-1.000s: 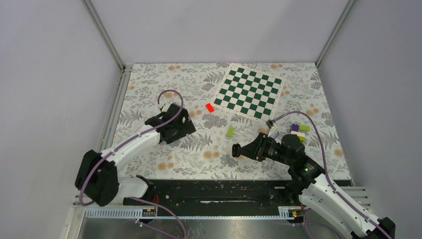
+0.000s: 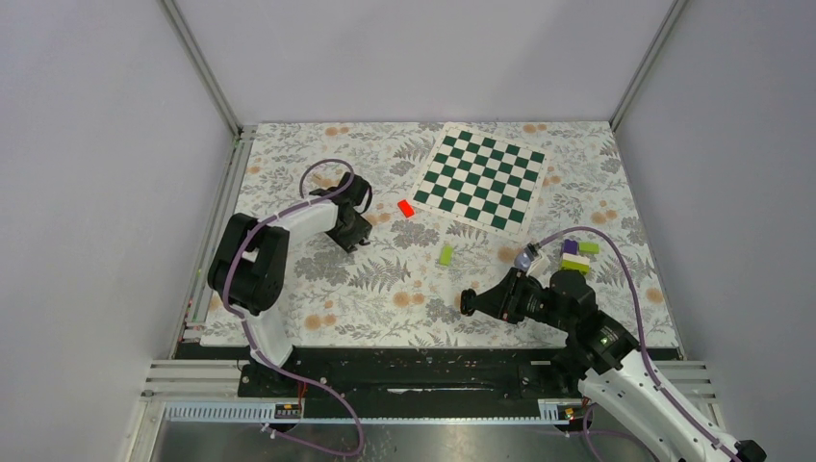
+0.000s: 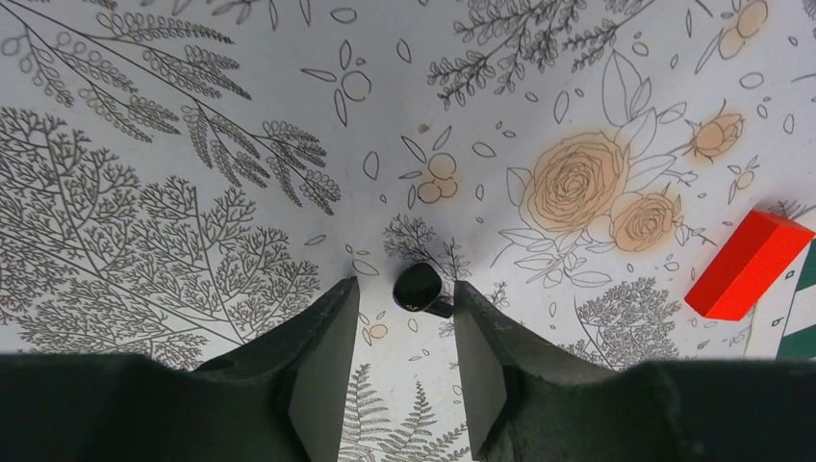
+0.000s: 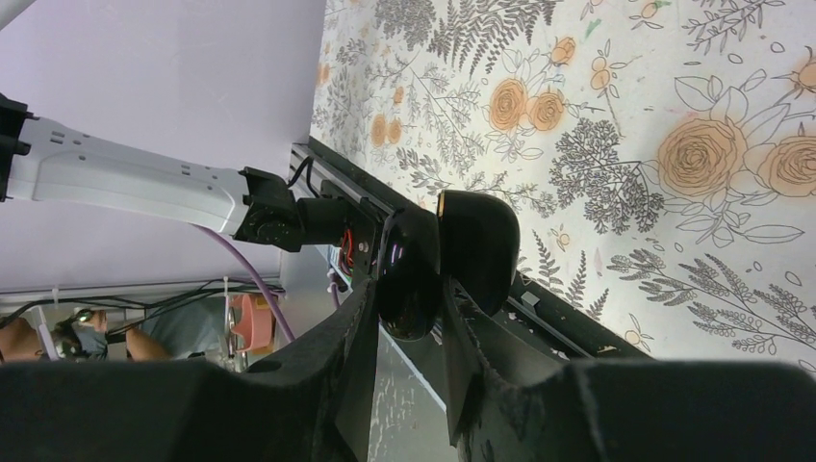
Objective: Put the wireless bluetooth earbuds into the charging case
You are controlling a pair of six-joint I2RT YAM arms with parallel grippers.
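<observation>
A small black earbud (image 3: 418, 286) lies on the patterned mat, just beyond the fingertips of my left gripper, which stands part open with nothing held. In the right wrist view my right gripper is shut on the black charging case (image 4: 476, 245), its lid apparently raised. In the top view the case (image 2: 468, 301) is held above the front middle of the mat; the earbud there is hidden under the left arm.
A red block (image 3: 746, 265) lies right of the earbud. A green block (image 2: 446, 255) lies mid-mat, a checkerboard (image 2: 481, 178) at the back, several coloured blocks (image 2: 575, 263) at the right behind the right arm.
My left arm has moved forward over the mat, away from the front edge. My right gripper, with the case in it, has shifted slightly to the right and toward the front.
</observation>
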